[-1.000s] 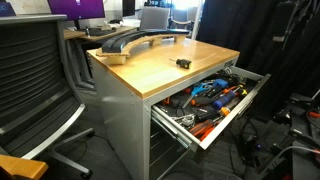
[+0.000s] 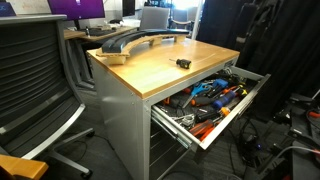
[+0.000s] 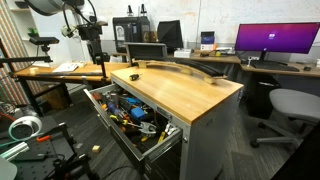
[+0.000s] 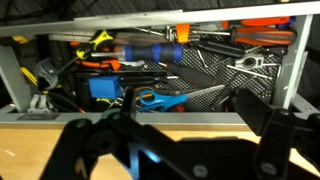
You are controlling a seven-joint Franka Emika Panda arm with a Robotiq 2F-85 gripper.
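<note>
My open gripper reaches in from the bottom of the wrist view, its dark fingers spread wide with nothing between them. In that view it hangs above an open drawer (image 4: 150,117) full of tools. Blue-handled scissors (image 4: 155,99), a blue box (image 4: 104,87) and red-handled screwdrivers (image 4: 265,37) lie among them. On the wooden top (image 2: 150,75) of the cabinet rests a small dark tool (image 2: 183,63), away from the drawer. In exterior view 1 the arm's dark end shows at the upper right, hard to make out against the curtain.
A long curved piece (image 2: 145,40) lies along the far edge of the wooden top. An office chair (image 2: 45,90) stands beside the cabinet. The pulled-out drawer (image 3: 135,130) juts over the floor. Much of the near wooden top is bare.
In exterior view 1 the arm's end at the upper right has shifted left, nearer the cabinet. The drawer, its tools and the dark tool on top look unmoved.
</note>
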